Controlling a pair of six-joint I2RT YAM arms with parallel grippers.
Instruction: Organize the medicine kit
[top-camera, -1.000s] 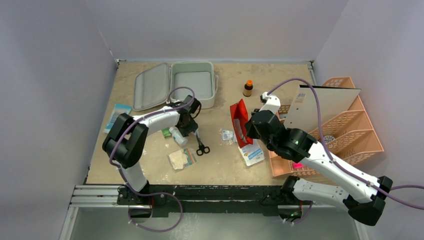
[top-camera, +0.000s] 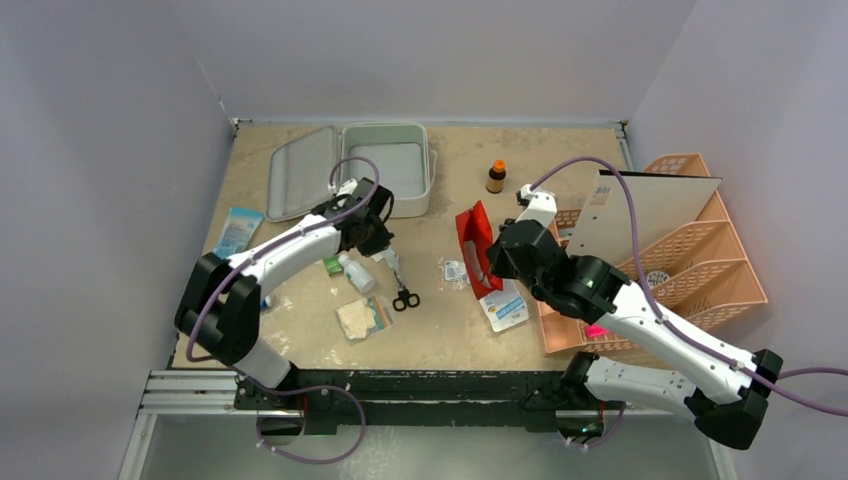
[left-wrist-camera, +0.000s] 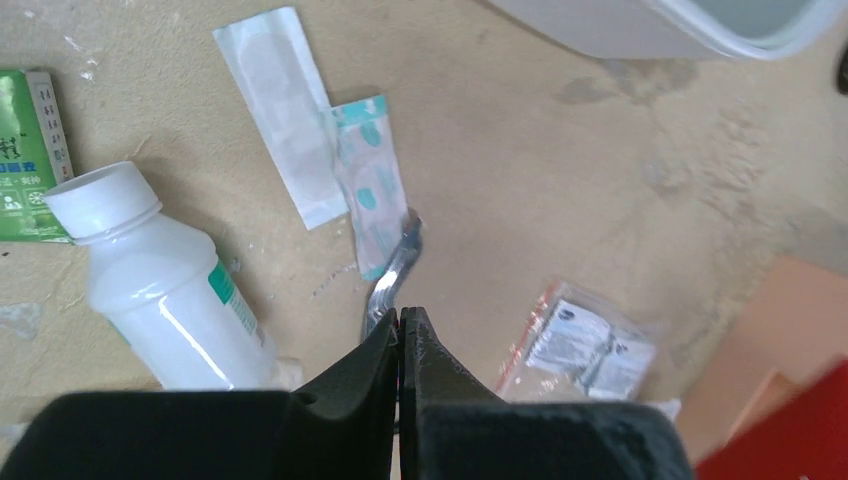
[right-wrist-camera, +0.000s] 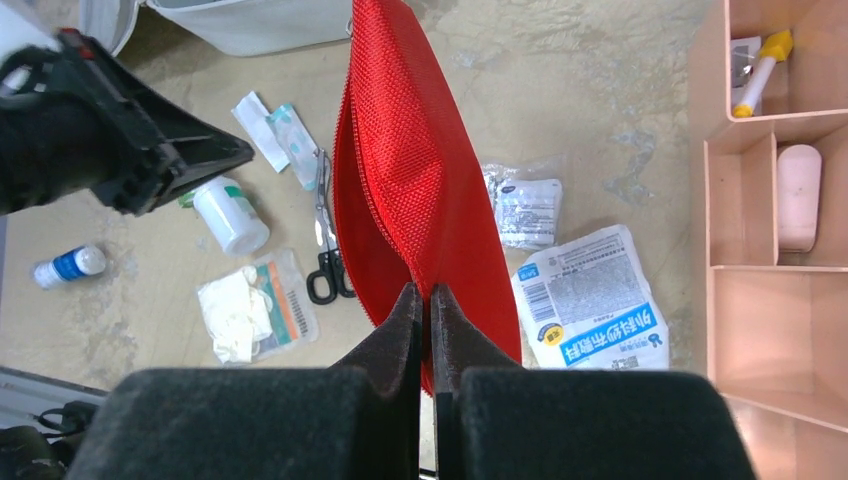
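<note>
My left gripper is shut with nothing between its fingers, raised above the table. Below it lie a small teal-printed packet (left-wrist-camera: 372, 185) and a plain white packet (left-wrist-camera: 285, 120), side by side and touching. The tip of the black-handled scissors (right-wrist-camera: 325, 225) rests at the small packet's lower end. My right gripper is shut on a red pouch (right-wrist-camera: 425, 170), which hangs upright from its fingertips. A grey case (top-camera: 430, 170) stands at the back, its lid (top-camera: 303, 172) open to the left; its visible floor looks empty.
Around the left gripper lie a white bottle (left-wrist-camera: 180, 290), a green box (left-wrist-camera: 30, 155) and a bag with white contents (right-wrist-camera: 245, 315). A white printed packet (right-wrist-camera: 595, 300) lies near the orange organizer (top-camera: 555, 330). A brown bottle (top-camera: 496, 178) stands at the back.
My left gripper has gone from open to shut and has risen. Its fingers missed the small teal-printed packet as they closed, and came up without it. The small teal-printed packet has turned to lie alongside the white one, still on the table. The right gripper still holds the pouch.
</note>
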